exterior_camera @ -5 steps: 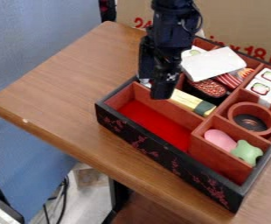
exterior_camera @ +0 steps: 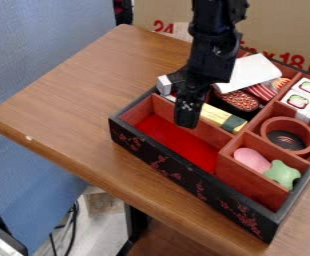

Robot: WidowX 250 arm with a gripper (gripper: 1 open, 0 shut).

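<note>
My black gripper (exterior_camera: 189, 100) hangs over the back left of a black bento box (exterior_camera: 194, 184) with red dividers, near a yellow block (exterior_camera: 225, 118) and the red compartment (exterior_camera: 175, 137). Whether its fingers are open or shut is hard to tell. A small white piece (exterior_camera: 165, 85) shows just left of the gripper. A white card (exterior_camera: 254, 71) lies at the back. Other compartments hold sushi pieces (exterior_camera: 301, 100), a brown ring (exterior_camera: 286, 137), a pink piece (exterior_camera: 251, 159) and a green piece (exterior_camera: 281, 173).
The box sits on a wooden table (exterior_camera: 68, 106) whose left half is clear. The table edge drops to the floor at lower left. A cardboard box (exterior_camera: 283, 30) stands behind.
The gripper has shifted slightly right and down over the box. The objects in the box look unchanged.
</note>
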